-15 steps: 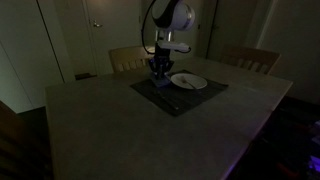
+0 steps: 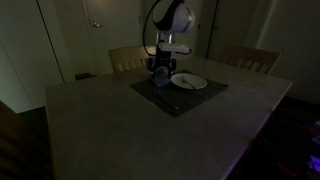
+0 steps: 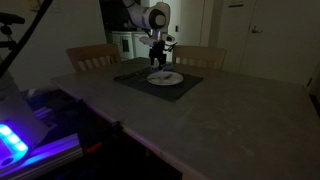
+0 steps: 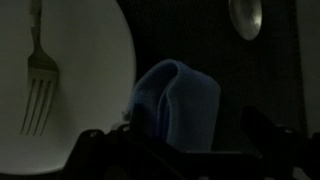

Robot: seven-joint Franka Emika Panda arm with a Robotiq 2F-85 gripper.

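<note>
A folded blue cloth (image 4: 190, 103) lies on the dark placemat between the plate and a spoon, its upper end bent over in a loop. In the wrist view my gripper is open, one finger at each side of the cloth's near end. Its left finger is close to the plate rim. From the first exterior view the gripper (image 2: 161, 72) hangs low over the placemat's far left part, beside the white plate (image 2: 189, 81). Darkness hides whether the fingers touch the cloth.
A fork (image 4: 41, 75) rests on the plate, and the spoon (image 4: 246, 15) lies right of the cloth. The placemat (image 3: 178, 92) sits near the table's far end. Chairs (image 3: 92, 57) stand around it.
Over the last second my gripper has shifted very slightly about the cloth on the far left of the placemat. The plate and placemat have stayed put.
</note>
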